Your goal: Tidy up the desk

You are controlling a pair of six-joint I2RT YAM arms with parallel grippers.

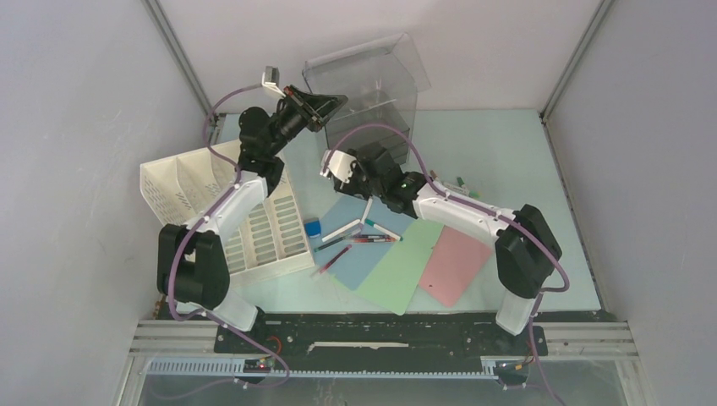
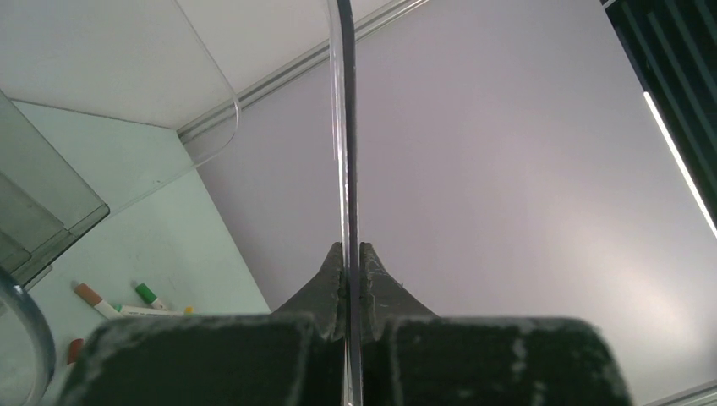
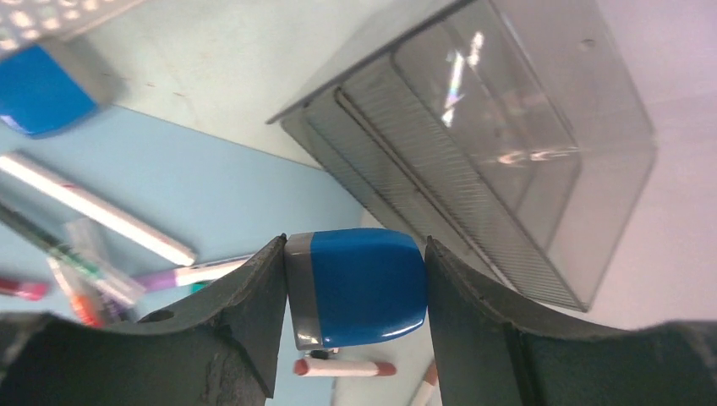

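My left gripper [image 1: 325, 108] is shut on the thin edge of the raised clear lid [image 2: 347, 127] of the acrylic box [image 1: 372, 118]. My right gripper is shut on a blue-and-white block [image 3: 363, 288], held in front of the box over the desk. Another blue block [image 1: 312, 228] lies beside scattered markers [image 1: 380, 239] on blue, green and pink sheets [image 1: 452, 262]. In the right wrist view the box's stepped, transparent compartments show, with only reflections in the clear plastic.
A white slotted organizer [image 1: 279, 258] fills the desk's left side beneath my left arm. More markers [image 1: 457, 184] lie right of the box, partly behind my right arm. The desk's far right [image 1: 550, 220] is clear. Walls border the back and sides.
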